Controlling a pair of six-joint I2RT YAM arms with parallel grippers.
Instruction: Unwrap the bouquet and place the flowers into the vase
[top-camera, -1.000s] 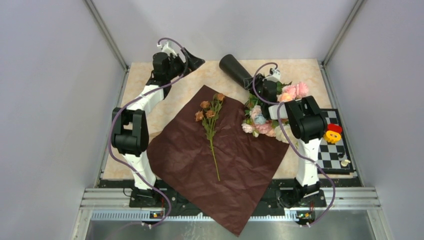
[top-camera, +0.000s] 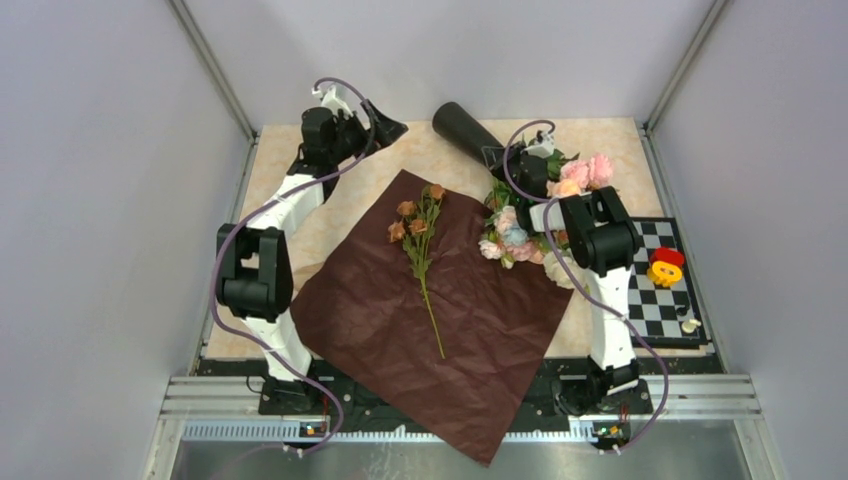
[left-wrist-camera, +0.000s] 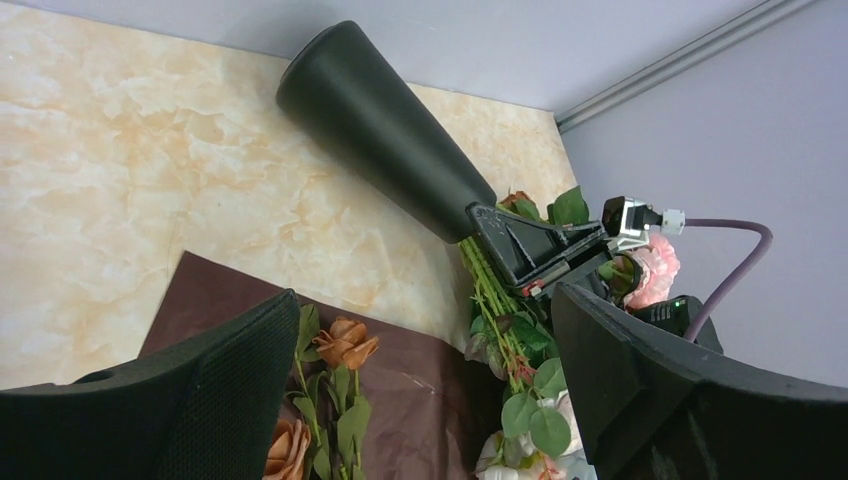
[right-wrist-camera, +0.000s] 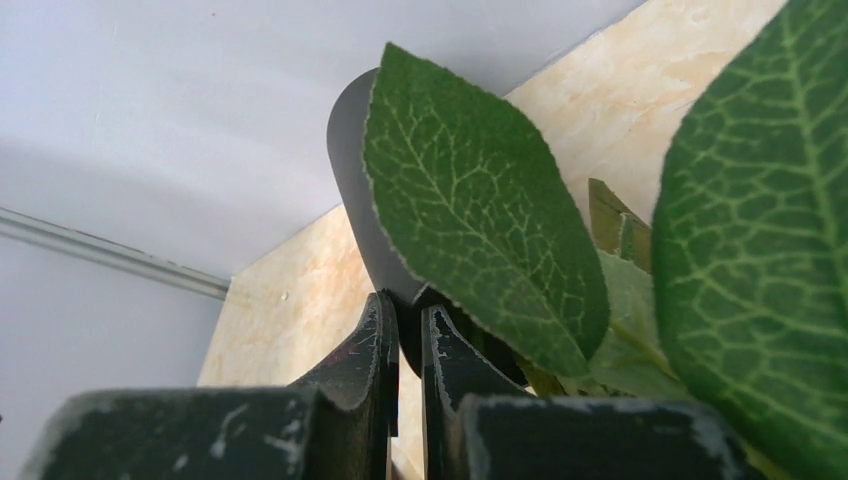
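Note:
The black vase (top-camera: 465, 130) leans at a slant by the back wall, its wide end up to the left. My right gripper (top-camera: 492, 158) is shut on the edge of its lower end; in the right wrist view large green leaves (right-wrist-camera: 480, 210) partly hide this spot. Green stems (left-wrist-camera: 490, 290) of the pink and white flowers (top-camera: 515, 235) lie right beside that end; whether any enter it, I cannot tell. Orange roses (top-camera: 418, 226) on long stems lie mid-cloth. My left gripper (top-camera: 388, 128) stands open and empty at the back left, apart from the vase.
Brown cloth (top-camera: 390, 340) covers the middle of the table and hangs over its front edge. A checkered board (top-camera: 655, 315) with red and yellow pieces (top-camera: 664, 273) stands at the right. Bare marble tabletop (top-camera: 400, 160) shows at the back left.
The vase and my right gripper have moved slightly left and back. The cloth has shifted a little, its front tip to the right. My left arm's elbow has swung slightly left.

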